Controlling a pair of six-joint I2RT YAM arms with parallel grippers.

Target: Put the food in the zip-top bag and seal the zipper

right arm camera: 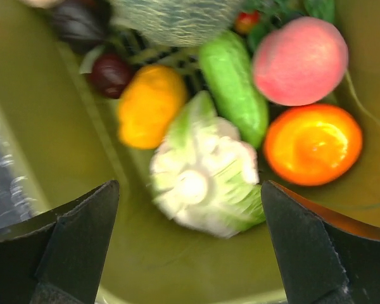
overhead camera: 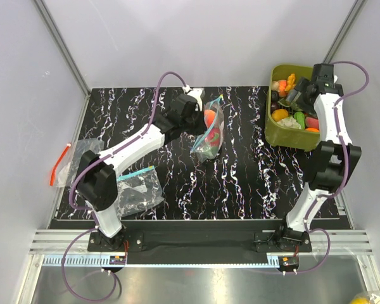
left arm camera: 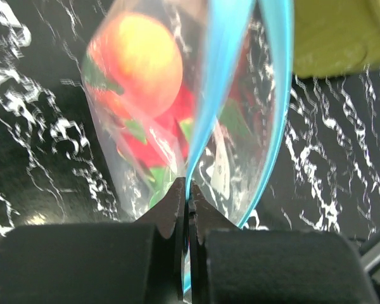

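Observation:
Gripped at its blue zipper edge, a clear zip bag (overhead camera: 213, 136) hangs open over the middle of the table. Inside it lie an orange-red round fruit (left arm camera: 145, 63) and red food with green bits (left arm camera: 158, 136). My left gripper is shut on the blue rim, which runs up between its fingertips. Over the food bin (overhead camera: 290, 137) my right gripper stands open, its fingers either side of a pale leafy vegetable (right arm camera: 202, 174). Nothing shows gripped between them.
The bin also holds a green cucumber (right arm camera: 234, 82), a pink fruit (right arm camera: 301, 61), an orange half (right arm camera: 313, 144) and a yellow fruit (right arm camera: 151, 106). Two flat empty bags, one with a blue zipper (overhead camera: 139, 191) and one with a red zipper (overhead camera: 78, 162), lie at left. The table's front right is clear.

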